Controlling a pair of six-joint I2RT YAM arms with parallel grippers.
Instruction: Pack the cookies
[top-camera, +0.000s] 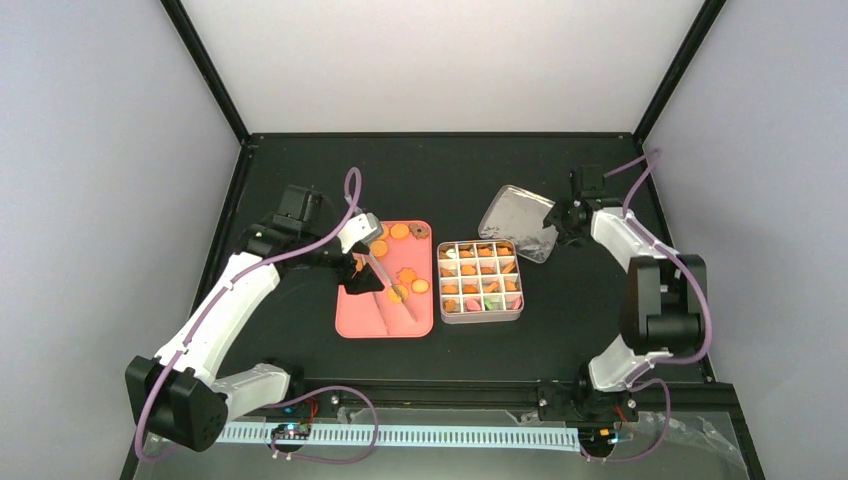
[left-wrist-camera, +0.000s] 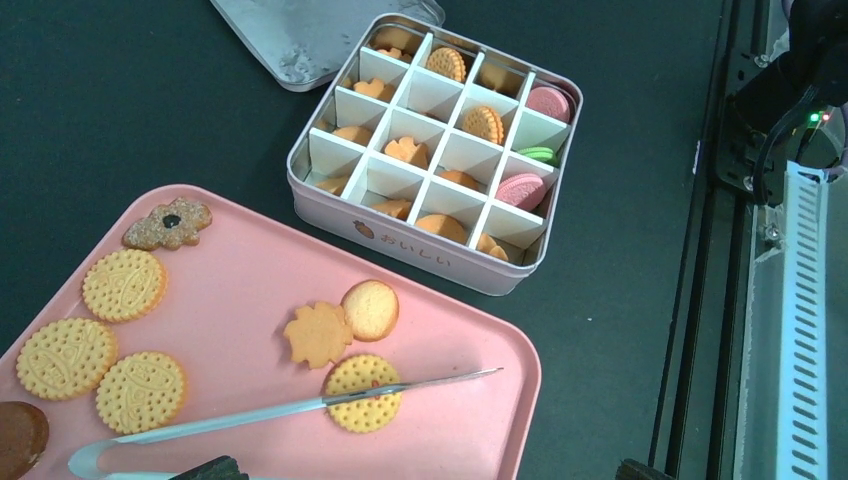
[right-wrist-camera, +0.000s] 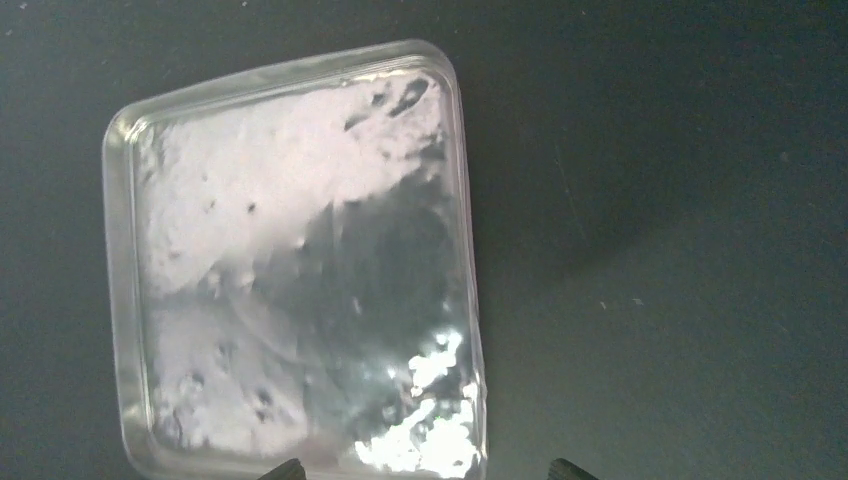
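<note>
A pale pink tin (top-camera: 480, 310) with white dividers stands mid-table, most of its compartments holding cookies. Its lid (top-camera: 515, 222) is behind the tin, partly hidden by it in the left wrist view, shiny face showing. At the lid's right side is my right gripper (top-camera: 562, 222), with fingertips wide apart at the bottom of the right wrist view; one fingertip (right-wrist-camera: 287, 470) overlaps the lid's near edge, the other is beyond its side. Whether they touch it cannot be told. Above the pink tray (top-camera: 355, 326), my left gripper (top-camera: 370, 268) stands open and empty. Several cookies (left-wrist-camera: 125, 285) lie on the tray.
Slim tweezers (left-wrist-camera: 290, 408) lie across the tray, one arm over a round cookie (left-wrist-camera: 362, 410). The tweezers' other arm (left-wrist-camera: 140, 475) shows partly beside the first. The dark table is clear in front of the tin and to its right.
</note>
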